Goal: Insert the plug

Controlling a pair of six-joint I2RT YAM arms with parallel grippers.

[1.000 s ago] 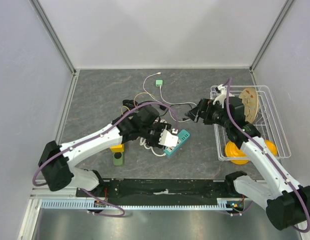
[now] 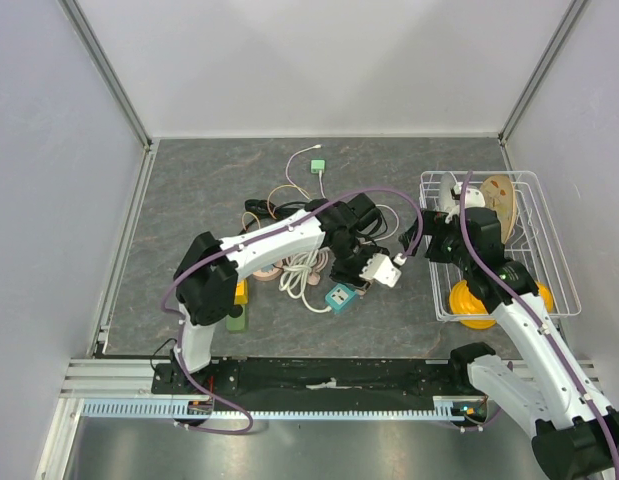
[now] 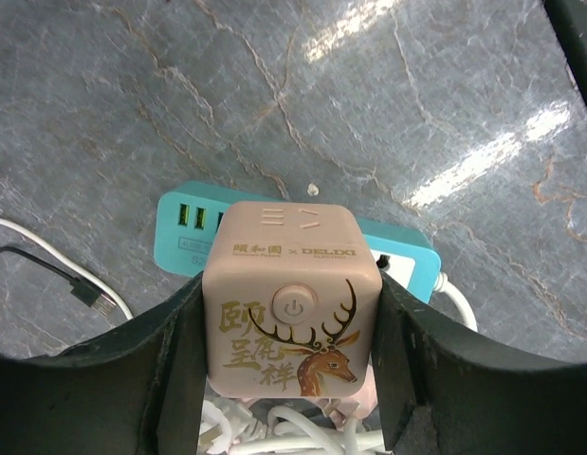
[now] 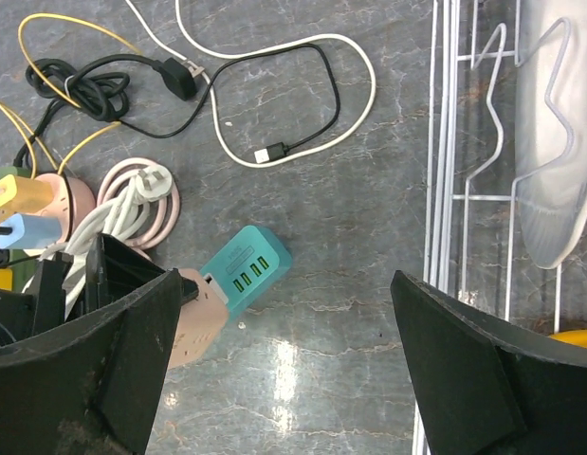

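Observation:
My left gripper [image 2: 361,268] is over the teal power strip [image 2: 339,298], its fingers around a pink cube plug [image 3: 291,294] printed with a deer. In the left wrist view that plug covers the middle of the strip [image 3: 184,227]; whether it is seated cannot be told. In the right wrist view the plug [image 4: 193,332] is at the strip's near end [image 4: 247,261]. My right gripper [image 2: 424,230] hangs open by the rack's left edge, nothing between its fingers.
A tangle of cables and adapters [image 4: 132,204] lies left of the strip. A wire rack [image 2: 439,315] with plates and yellow bowls stands on the right. Bare table shows between strip and rack.
My left arm has swung up and right, its gripper shifting right over the strip. My right gripper has moved slightly right toward the rack.

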